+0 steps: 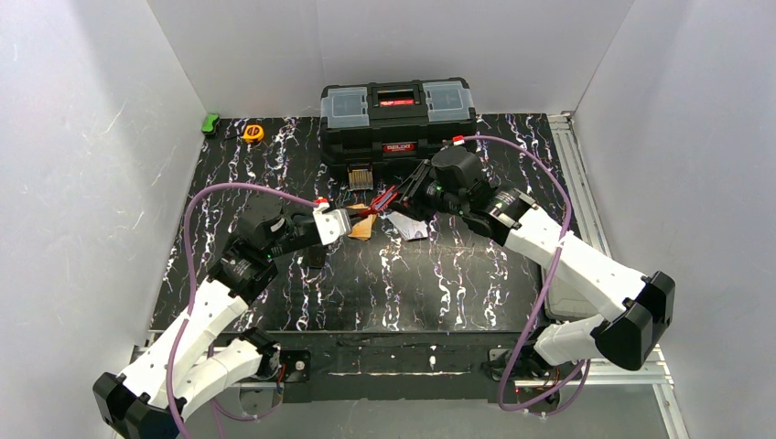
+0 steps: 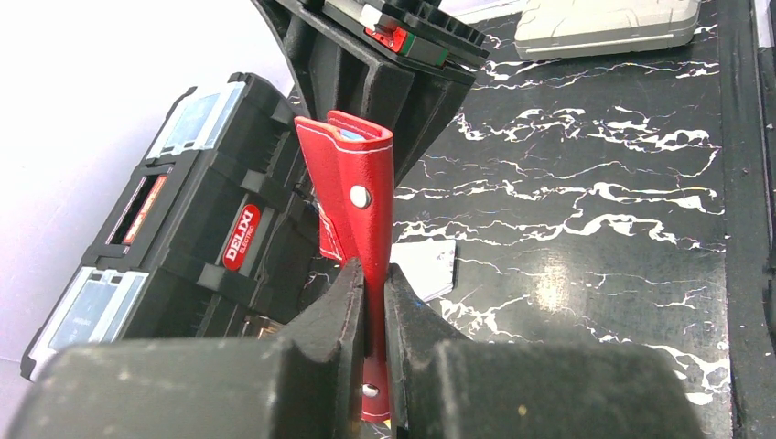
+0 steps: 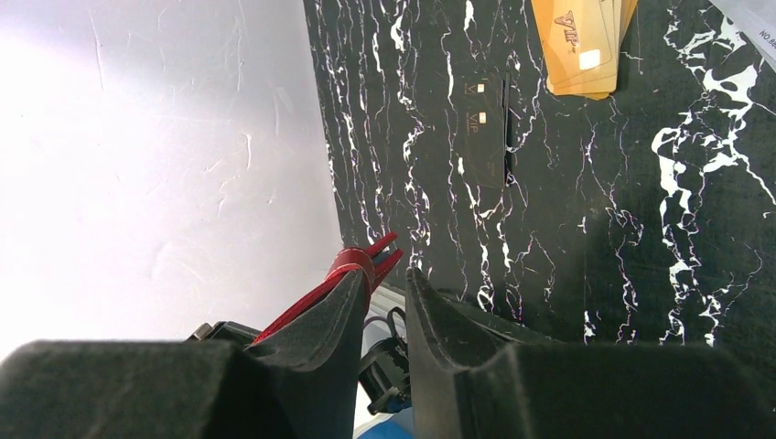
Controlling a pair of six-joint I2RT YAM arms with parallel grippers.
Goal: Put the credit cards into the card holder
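Observation:
The red card holder (image 2: 371,210) stands upright in the left wrist view, clamped by my shut left gripper. A sliver of blue (image 2: 351,134) shows inside its top opening. My right gripper has a gap between its fingertips, and no card shows there. In the right wrist view the red holder (image 3: 350,261) reaches behind and beside one of its fingers; whether they touch, I cannot tell. Gold cards (image 3: 576,46) lie fanned on the table, with black VIP cards (image 3: 485,133) beside them. White cards (image 1: 409,226) rest to the right of the gold ones.
A black toolbox (image 1: 398,128) stands at the back, close behind both grippers. An orange tape measure (image 1: 253,133) and a green item (image 1: 210,123) sit at the back left. At the right edge lies a pale case (image 1: 569,297). The table's front middle is clear.

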